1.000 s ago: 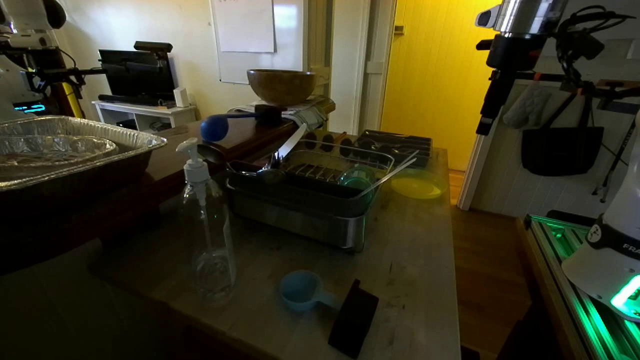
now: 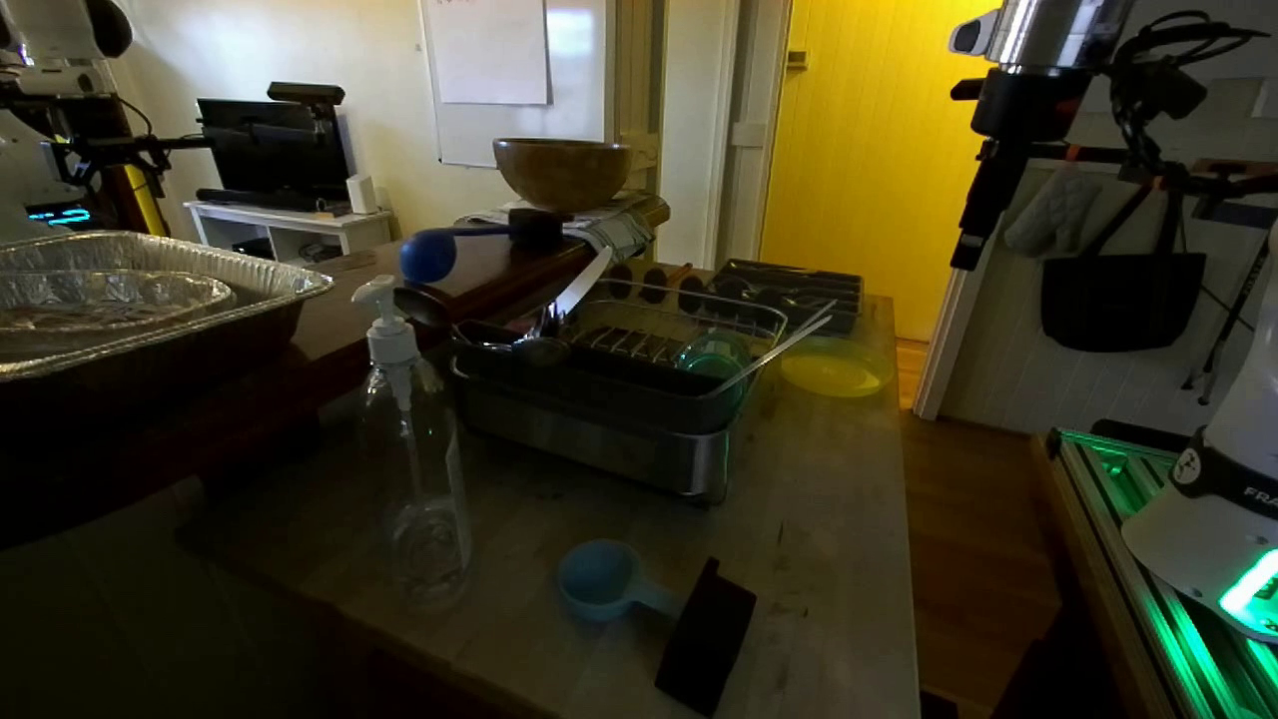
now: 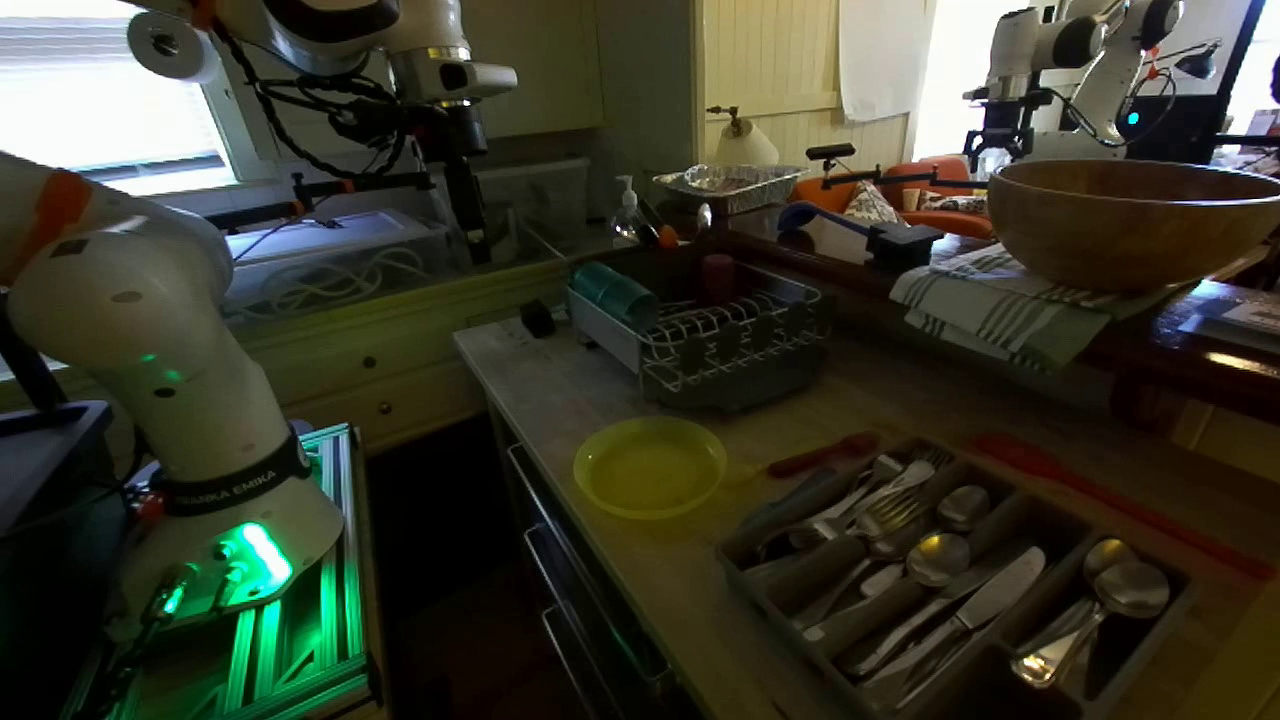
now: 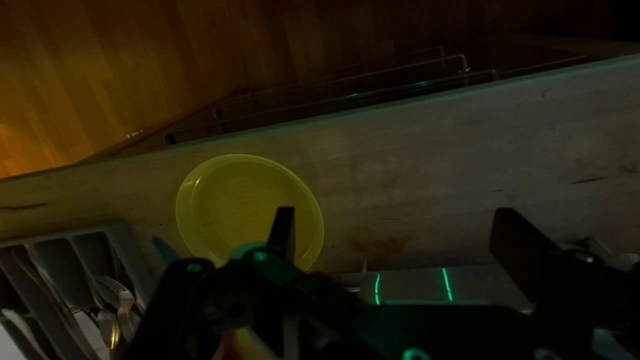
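High above the counter's edge hangs my gripper, its two dark fingers [image 4: 282,231] spread wide apart with nothing between them. From the side, the gripper [image 3: 477,246] points downward, well clear of everything on the counter. A yellow plate [image 4: 240,207] lies flat on the wood, seen mostly left of the gap between the fingers. The dish rack [image 3: 732,330] stands behind the plate, with a teal cup [image 3: 615,296] and a red cup [image 3: 717,278] in it. Its near side is partly hidden in the wrist view.
A grey cutlery tray [image 3: 768,588] full of spoons, forks and knives sits beside the plate. At the counter's other end are a pump bottle [image 2: 413,479], a light blue scoop [image 2: 599,579] and a black block [image 2: 707,641]. A wooden bowl [image 2: 560,174] rests on the raised ledge.
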